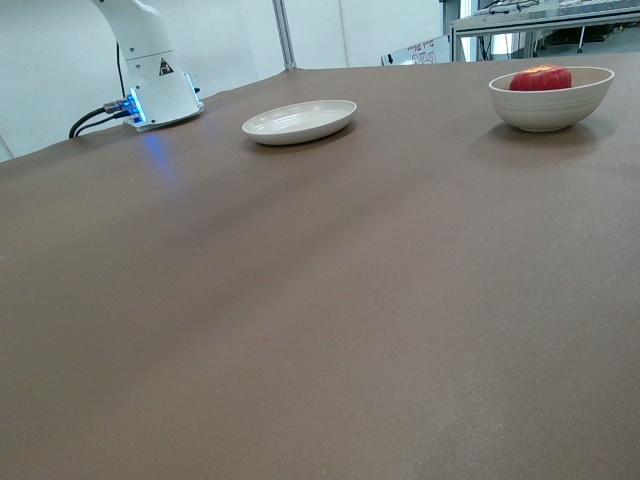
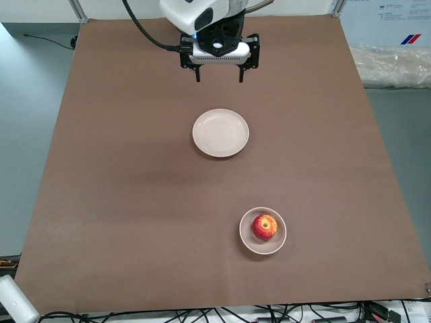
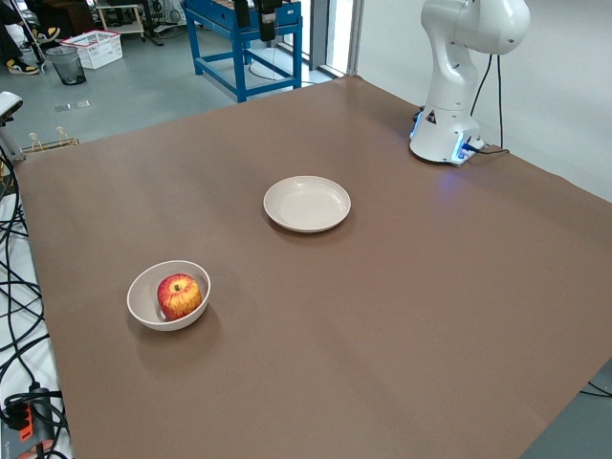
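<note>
My gripper [image 2: 219,77] hangs at the back of the brown table [image 2: 135,168] in the left camera view, its two black fingers apart with nothing between them. In front of it lies an empty white plate [image 2: 220,132]. Nearer the front edge, a small bowl [image 2: 248,239] holds a red-yellow apple [image 2: 264,227]. The right view shows the same plate [image 3: 307,204], with the bowl [image 3: 149,311] and apple [image 3: 179,296] off toward the left; at its top edge only the dark lower end of the gripper [image 3: 255,17] shows.
The tabletop is otherwise bare around the plate and bowl. Cables and equipment [image 3: 29,421] run along one outside edge. The arm's white base [image 3: 442,134] stands at the middle of the table's back edge against a white wall. Plastic-wrapped material [image 2: 390,67] lies beyond the table.
</note>
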